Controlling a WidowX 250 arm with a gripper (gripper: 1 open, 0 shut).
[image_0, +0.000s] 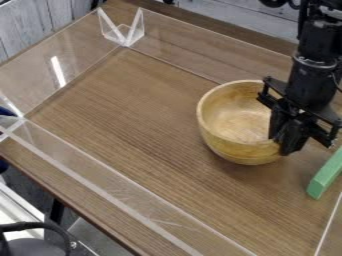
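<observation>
A yellowish wooden bowl (233, 124) sits on the right half of the wooden table. The black gripper (283, 132) reaches down from the right edge to the bowl's right rim, shut on that rim; the fingertips are partly lost in dark shapes. A green object (323, 172) lies just right of and below the bowl, near the image's right edge.
A clear plastic piece (122, 30) stands at the table's far upper left. The table's middle and left are bare. Black cables and dark items are at the lower left, off the table's edge.
</observation>
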